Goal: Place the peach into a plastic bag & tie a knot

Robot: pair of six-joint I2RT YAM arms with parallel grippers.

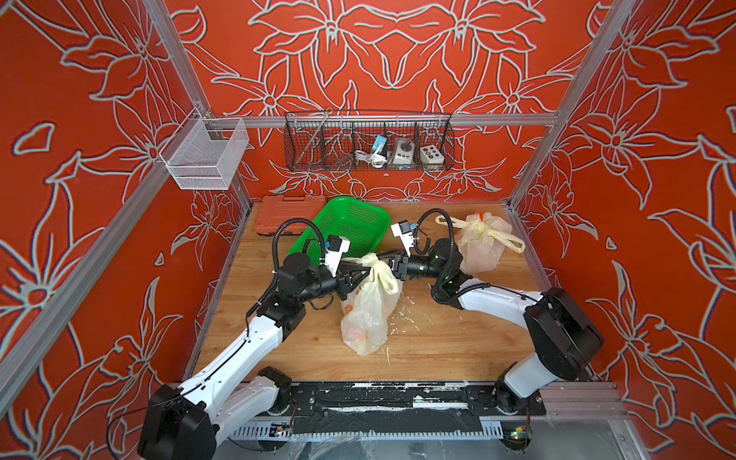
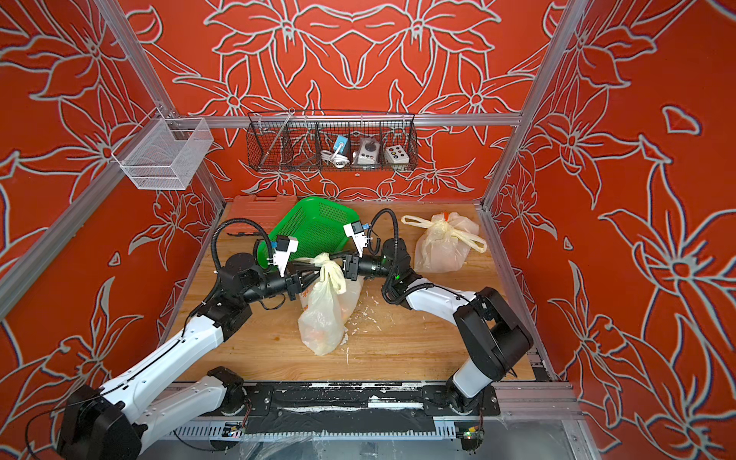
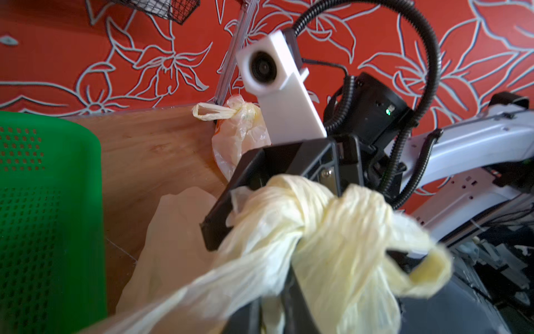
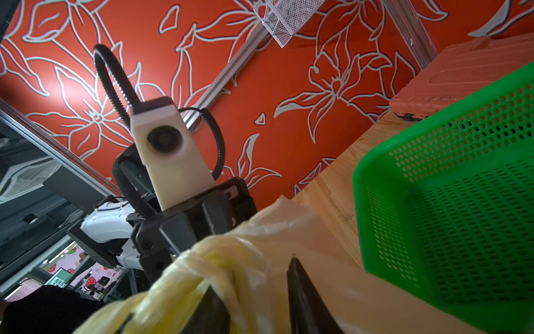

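Note:
The cream plastic bag [image 1: 368, 318] rests on the table in front of the green basket, its upper part gathered into a twisted loop. A faint pinkish tint shows low in the bag; the peach itself cannot be made out. From the left my left gripper reaches into the twisted plastic, a strip of it between its fingers; how firmly they close is hidden. On the other side my right gripper has its fingers [image 4: 303, 303] visibly apart, with bag film around them. Folds [image 3: 300, 211] cover much of the fingers.
A green basket [image 1: 381, 230] stands behind the bag, with a red case [image 1: 287, 212] at the back left. Another bag with tied handles [image 1: 480, 249] sits at the back right. White scraps lie on the table [image 1: 437, 337], whose front right is otherwise clear.

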